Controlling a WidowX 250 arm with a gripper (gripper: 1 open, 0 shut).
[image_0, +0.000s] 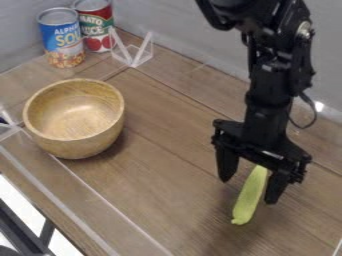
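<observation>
My black gripper (251, 182) hangs low on the right of the table, fingers spread open on either side of a long pale yellow-green object (246, 204), which lies on the wood and runs away from the camera beneath the gripper. Its far end is partly hidden by the gripper. I cannot tell whether the fingers touch it.
A wooden bowl (74, 140) sits at the left. Two cans, an alphabet soup (63, 38) and a red-labelled one (95, 25), stand at the back left corner against the wall. The middle of the table (167, 140) is clear.
</observation>
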